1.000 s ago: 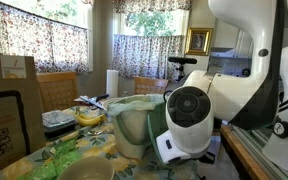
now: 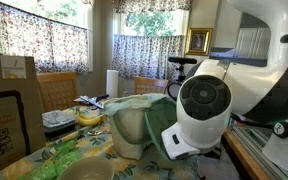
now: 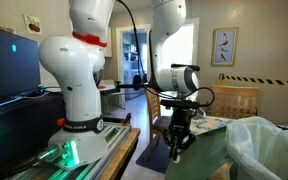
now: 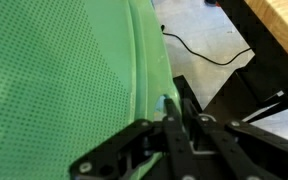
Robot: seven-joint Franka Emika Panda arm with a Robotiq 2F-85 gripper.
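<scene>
A green cloth [image 4: 64,70] fills the left of the wrist view. My gripper is shut on its edge; the fingertips are partly hidden by the folded fabric. In exterior view 2 the cloth [image 3: 209,150] stretches from my gripper [image 3: 177,150] towards a white bin or bag [image 3: 266,148]. Seen from exterior view 1, the cloth [image 2: 158,120] runs down from the pale container [image 2: 126,149] to the arm, which hides the fingers there.
A cardboard box [image 2: 9,120] stands at the left, near a bowl [image 2: 88,169] and green packaging [image 2: 64,154]. A bunch of bananas sits behind. The wrist view shows a wooden edge [image 4: 278,22] and a dark cable [image 4: 199,53].
The arm has shifted slightly up and to the right in exterior view 1. The cloth's held side has moved with it and shows more beside the container.
</scene>
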